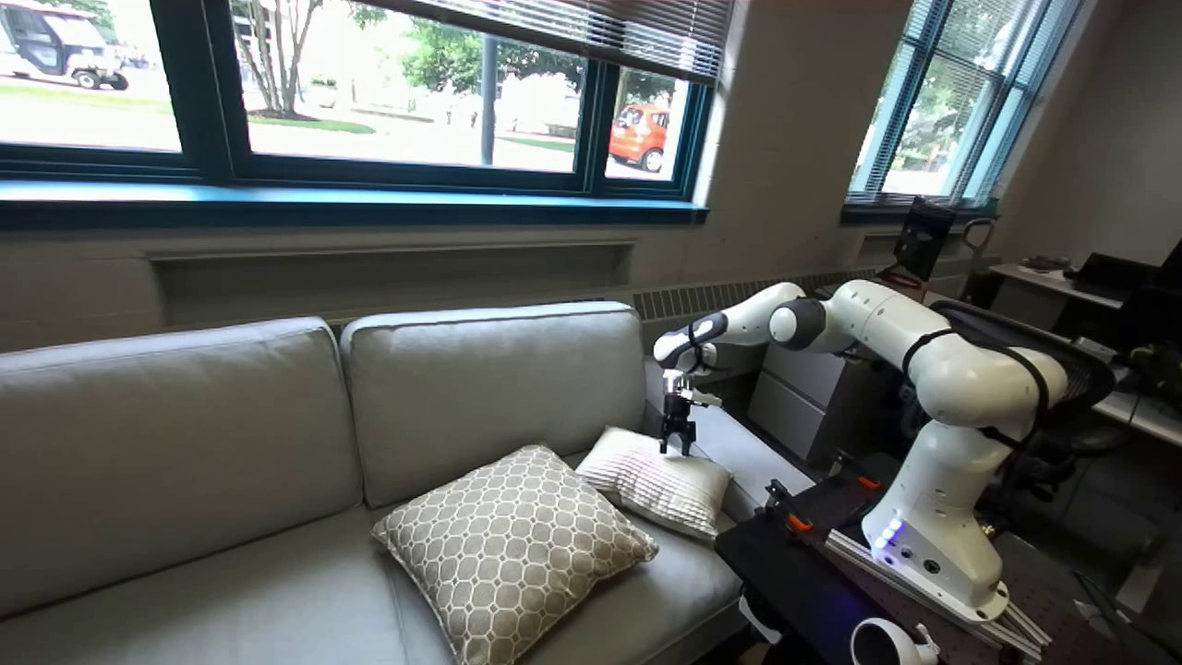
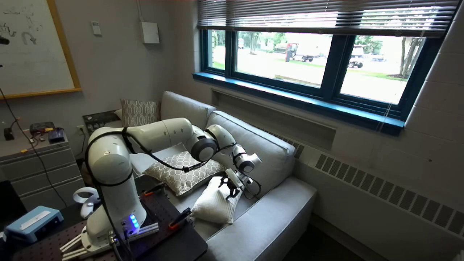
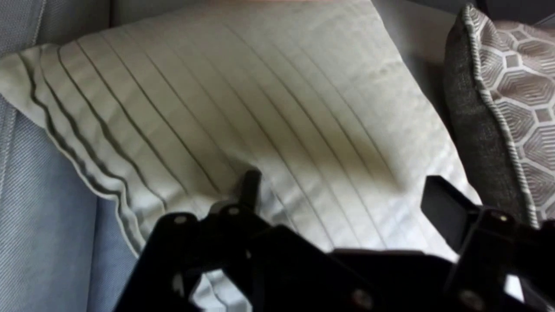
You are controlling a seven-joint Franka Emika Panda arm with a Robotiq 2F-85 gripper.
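A small cream pillow [image 1: 654, 484] with pleated lines lies tilted on the sofa, near its armrest. My gripper [image 1: 678, 449] points down at the pillow's upper part and is open. In the wrist view the two fingers [image 3: 251, 190] stand wide apart with the pillow's pleated cloth [image 3: 312, 130] beneath them. One fingertip appears to touch the cloth, with a small crease there; the other [image 3: 442, 208] lies over the pillow's edge, and contact there cannot be told. From the second exterior view, the gripper [image 2: 229, 191] is over the cream pillow [image 2: 213, 206].
A larger beige patterned pillow [image 1: 515, 549] lies beside the cream one. The sofa's armrest [image 1: 737, 449] and back cushion [image 1: 499, 399] stand close to the gripper. Bare seat [image 1: 255, 598] stretches to the left. The black robot table [image 1: 776, 565] borders the sofa's front.
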